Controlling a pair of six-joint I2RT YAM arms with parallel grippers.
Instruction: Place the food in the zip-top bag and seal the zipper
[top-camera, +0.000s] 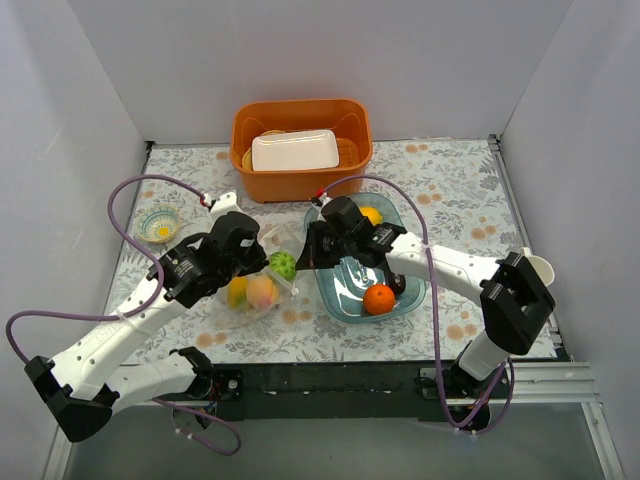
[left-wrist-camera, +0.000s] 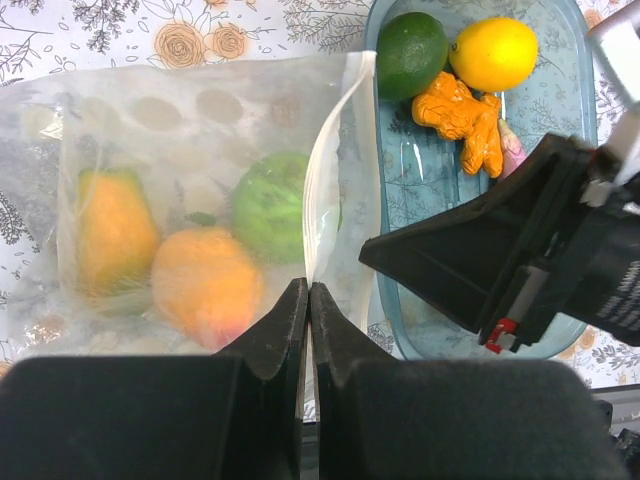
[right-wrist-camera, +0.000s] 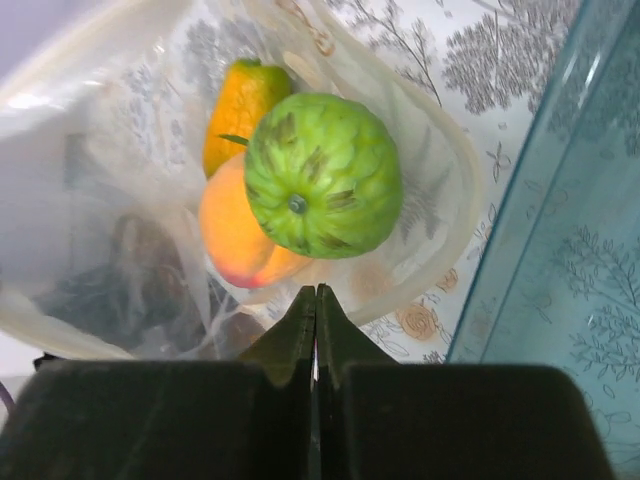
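A clear zip top bag (left-wrist-camera: 180, 110) lies on the table with a green round fruit (right-wrist-camera: 325, 175), a peach (left-wrist-camera: 205, 285) and a yellow-orange fruit (left-wrist-camera: 113, 232) inside. Its mouth faces right and gapes in the right wrist view. My left gripper is shut on the bag's rim, whose pale strip runs from between the fingertips. At the mouth's right side, the fingertips of my right gripper come together close to the rim (right-wrist-camera: 385, 300). No bag film shows clearly between them.
Right of the bag stands a blue tray (top-camera: 345, 300) holding an orange (top-camera: 379, 299), a lemon (left-wrist-camera: 493, 54), a lime (left-wrist-camera: 411, 55) and ginger (left-wrist-camera: 460, 118). An orange bin (top-camera: 300, 185) is at the back, a small bowl (top-camera: 158, 224) at left and a white cup (top-camera: 540, 268) at right.
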